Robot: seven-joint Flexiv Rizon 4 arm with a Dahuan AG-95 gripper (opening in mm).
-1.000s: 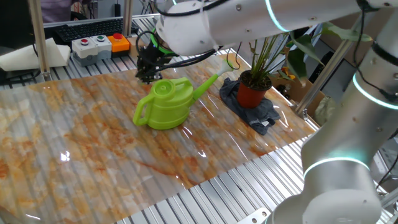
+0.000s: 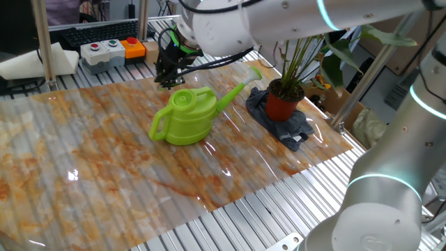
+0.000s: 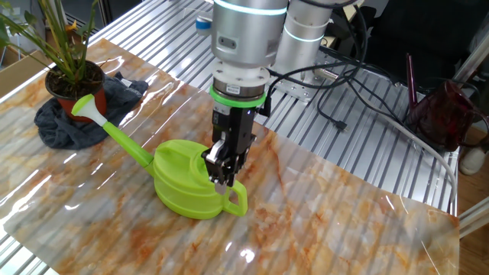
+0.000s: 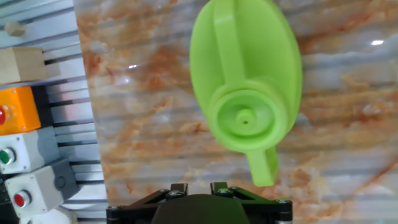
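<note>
A bright green watering can (image 2: 185,122) stands upright on the marble-patterned sheet (image 2: 83,167), its spout toward the potted plant (image 2: 282,104). In the wrist view the can's round cap (image 4: 245,121) and the top of its handle (image 4: 262,167) show from above. My gripper is over the handle side of the can, with a gap between its fingertips and nothing in it. From the other side, the gripper (image 3: 220,183) overlaps the can's handle end in the picture; whether they touch is not clear there.
The plant's brown pot rests on a dark grey cloth (image 2: 296,129). Button boxes (image 2: 104,54) and an orange one (image 2: 132,47) line the far edge. A dark red jug (image 3: 443,114) stands beyond the sheet. Open sheet lies around the can's handle side.
The arm's links have shifted a little to the right, and the gripper has turned slightly near the far side of the can. The watering can and plant have stayed put.
</note>
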